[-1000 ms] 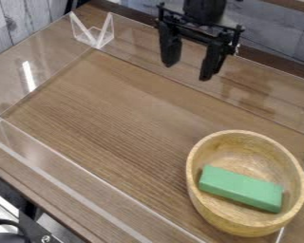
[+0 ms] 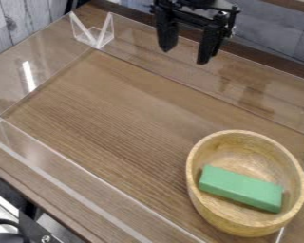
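My black gripper (image 2: 190, 43) hangs at the top centre of the camera view, above the back of the wooden table, with its two fingers apart and nothing seen between them. At the lower right, a round wooden bowl (image 2: 208, 219) holds a green block (image 2: 241, 188), which lies tilted inside it.
The wooden table (image 2: 104, 123) is bare across its middle and left. A white wire-like object (image 2: 95, 33) stands at the back left near the edge. Dark cables lie at the lower left corner.
My gripper has moved up in the view, toward the back of the table, over the last second. The bowl and green block have not moved.
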